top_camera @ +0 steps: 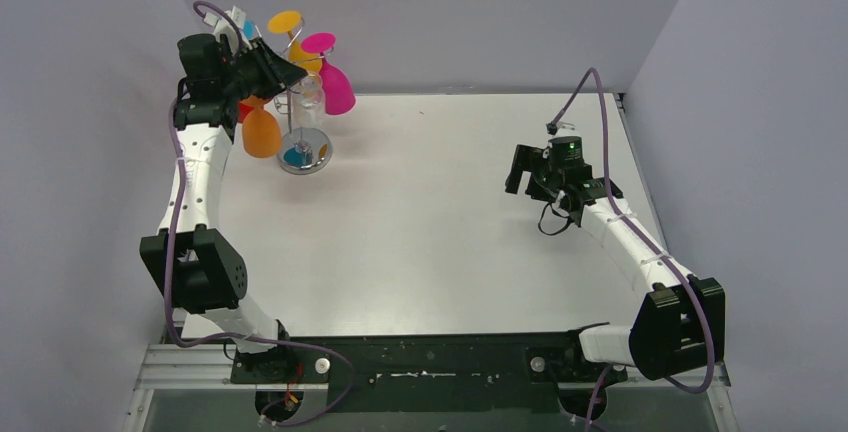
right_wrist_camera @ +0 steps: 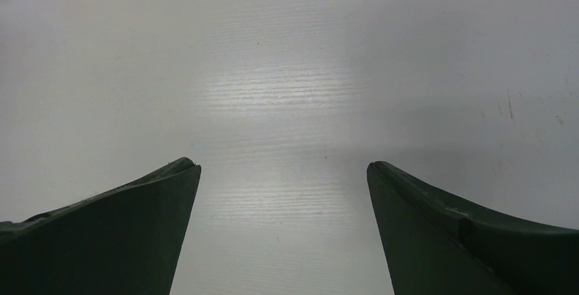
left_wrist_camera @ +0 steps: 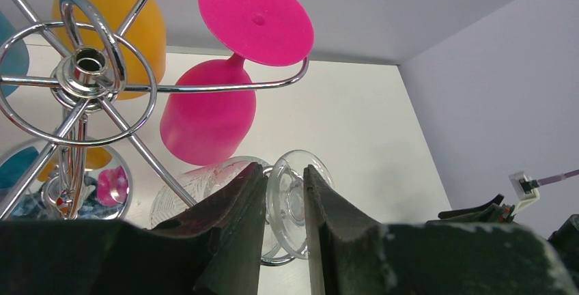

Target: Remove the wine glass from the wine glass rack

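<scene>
A clear wine glass (top_camera: 311, 102) hangs upside down from the wine glass rack (left_wrist_camera: 212, 88), next to the pink glass. In the left wrist view, its round clear foot (left_wrist_camera: 295, 199) shows between and just beyond the fingers of my left gripper. Those fingers are part open with a narrow gap; whether either touches the foot I cannot tell. The clear bowl (left_wrist_camera: 174, 199) is partly hidden behind one finger. My right gripper stands open over bare table, at the right in the top view.
Pink (left_wrist_camera: 208, 110), yellow (left_wrist_camera: 140, 22) and orange (top_camera: 262, 134) glasses hang around the same rack, close to the left gripper. The rack's round metal base (top_camera: 317, 162) rests on the table. Most of the white table (top_camera: 420, 222) is clear.
</scene>
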